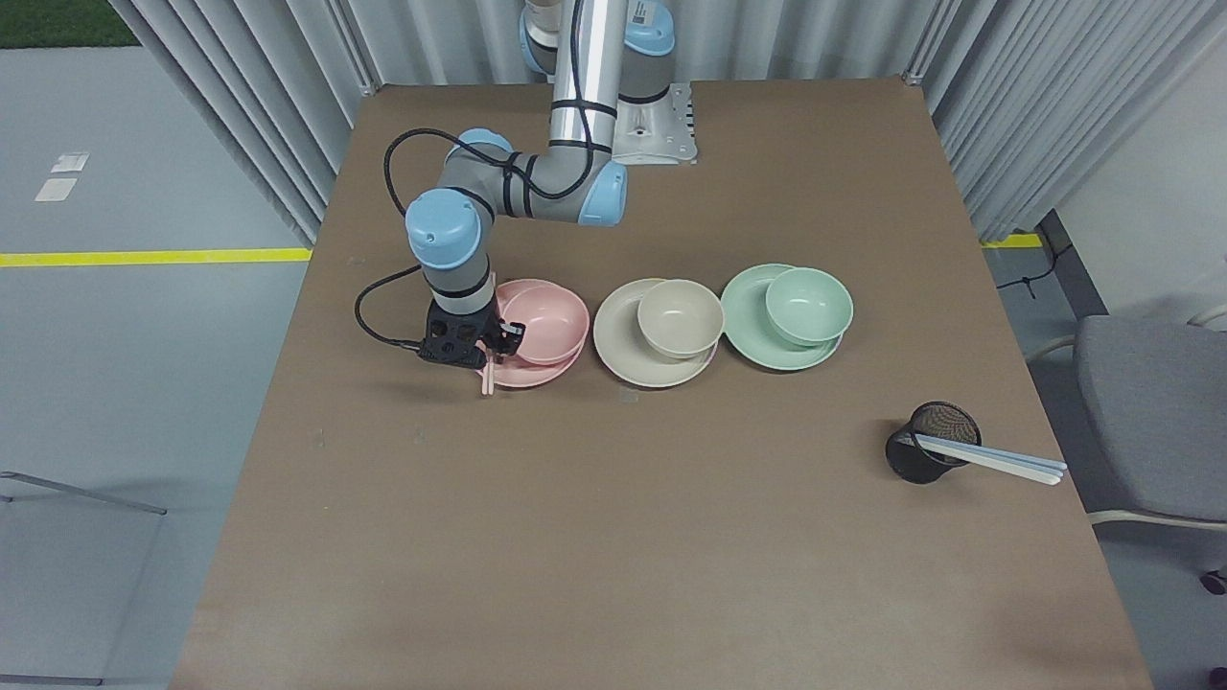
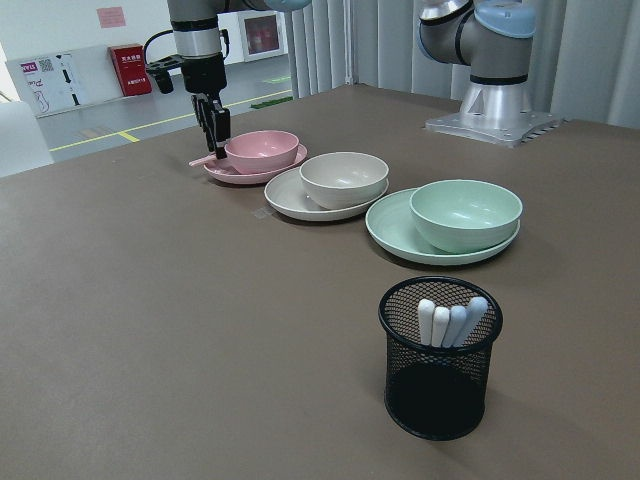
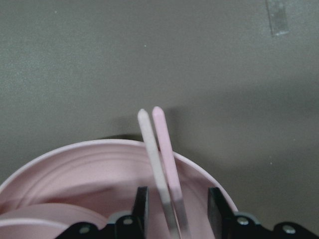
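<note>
My gripper is open, low over the pink plate [image 3: 99,174] at the left of the row, with a pair of pale and pink chopsticks [image 3: 167,154] between its spread fingers. The chopsticks rest on the plate beside the pink bowl [image 1: 546,318], their tips past its rim. To the right are a cream bowl [image 1: 680,310] on a cream plate [image 1: 623,356] and a mint bowl [image 1: 808,301] on a mint plate [image 1: 748,333].
A black mesh pen holder [image 2: 438,395] at the front right holds several light chopsticks [image 1: 1001,460]. The front of the table [image 1: 598,552] is otherwise clear. The arm's base [image 1: 656,126] stands at the back edge.
</note>
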